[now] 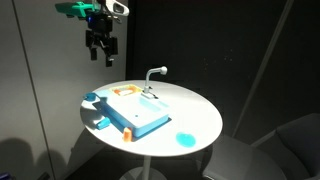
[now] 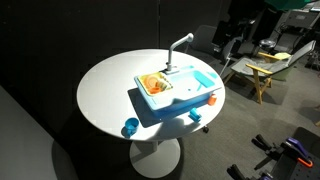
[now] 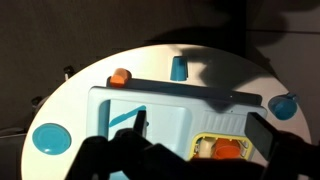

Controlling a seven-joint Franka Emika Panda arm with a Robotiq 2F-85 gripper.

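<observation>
My gripper (image 1: 102, 56) hangs open, high above the left side of the round white table, with nothing between its fingers. In the wrist view its dark fingers (image 3: 130, 152) stand wide apart over the light-blue toy sink (image 3: 100, 96). A yellow rack (image 3: 196, 139) holding orange and pale items sits at one end of the sink. Inside the basin lies a thin blue utensil (image 3: 126, 116). Along the sink's outer side are a blue cup (image 3: 179, 68) and an orange object (image 3: 121, 77). A blue mug (image 3: 283, 107) and a blue plate (image 3: 52, 138) lie near opposite table edges.
A white faucet (image 2: 180, 42) rises at the sink's far side. Bare tabletop (image 2: 102, 82) extends beyond it. Chairs (image 2: 270, 70) stand apart from the table, and a grey couch (image 1: 255, 150) is at the right.
</observation>
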